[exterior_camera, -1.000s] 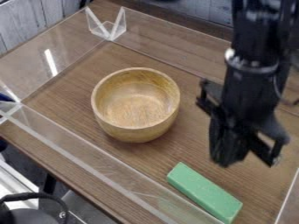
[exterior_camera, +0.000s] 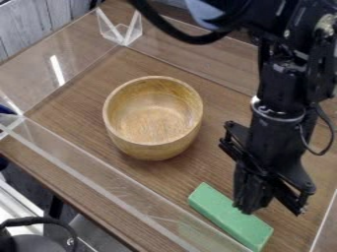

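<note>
The black gripper hangs low on the right side of the camera view, its tip at the middle of the back long edge of a flat green block that lies diagonally on the wooden table. The gripper looks shut, with nothing visible between its fingers; whether it touches the block is unclear.
A round wooden bowl sits left of the arm. A clear plastic piece is at the back left. The wooden table is bare around the bowl. Dark hardware and cables fill the lower left corner, beyond a transparent edge.
The arm has come down and toward the front, to the green block. The block and bowl look unmoved.
</note>
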